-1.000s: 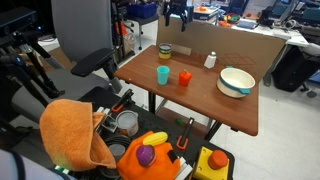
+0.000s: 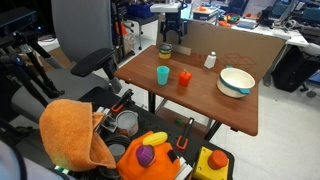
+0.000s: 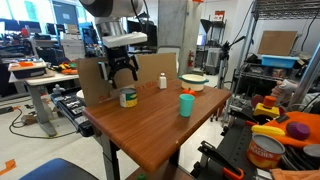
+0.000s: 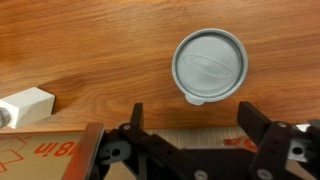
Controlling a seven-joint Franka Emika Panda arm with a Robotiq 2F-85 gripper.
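Observation:
A can with a yellowish label (image 2: pixel 165 51) stands upright near the back left corner of the wooden table. My gripper (image 3: pixel 123 76) hangs just above it in exterior view 2, pointing down. From the wrist, the can's round grey lid (image 4: pixel 210 65) lies ahead of the fingertips and toward the right finger (image 4: pixel 255 122). The two fingers are wide apart, and nothing is between them: my gripper is open.
On the table (image 2: pixel 205 105) are a teal cup (image 2: pixel 163 75), a red object (image 2: pixel 185 78), a white bottle (image 2: pixel 210 60) and a white bowl (image 2: pixel 237 80). A cardboard panel (image 2: pixel 225 48) borders the back edge. Cluttered items sit in front, including an orange cloth (image 2: pixel 72 132).
My gripper has come down toward the can and slightly to the left. The can and the other tabletop items stay where they were.

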